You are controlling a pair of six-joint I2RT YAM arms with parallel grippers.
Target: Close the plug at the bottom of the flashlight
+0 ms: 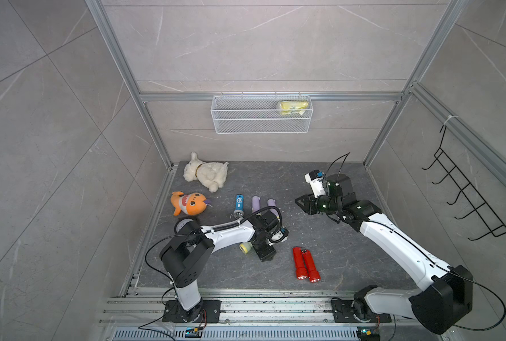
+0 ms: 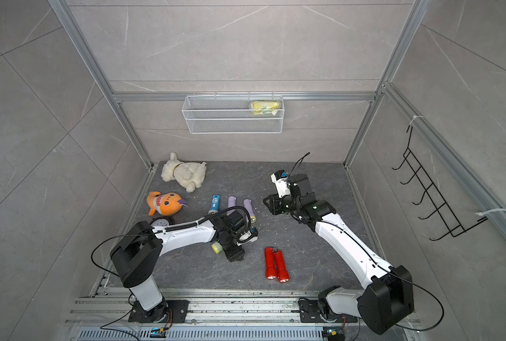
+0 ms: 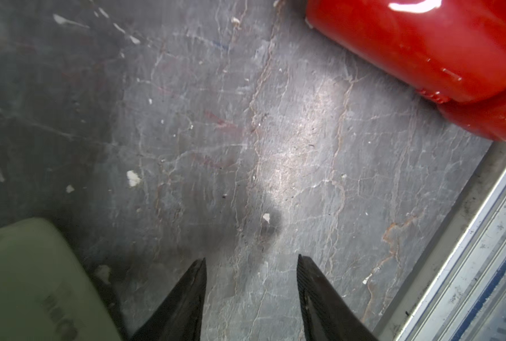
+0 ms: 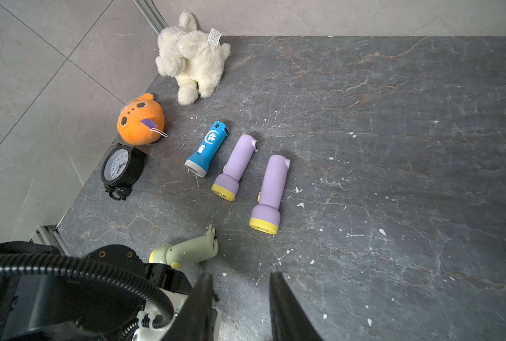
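A pale green flashlight lies at the front centre, partly hidden beneath my left gripper; its body shows blurred at lower left in the left wrist view. My left gripper's fingers are apart over bare floor, nothing between them. My right gripper hangs higher at the right side, fingers apart and empty. Two lilac flashlights (image 4: pixel 270 193) and a blue flashlight (image 4: pixel 206 147) lie behind. Two red flashlights (image 1: pixel 299 263) lie side by side at the front right.
A white plush toy (image 1: pixel 205 173), an orange plush (image 1: pixel 190 203) and a black clock (image 4: pixel 122 167) line the left side. A wire basket (image 1: pixel 241 113) hangs on the back wall. The floor's back right is clear.
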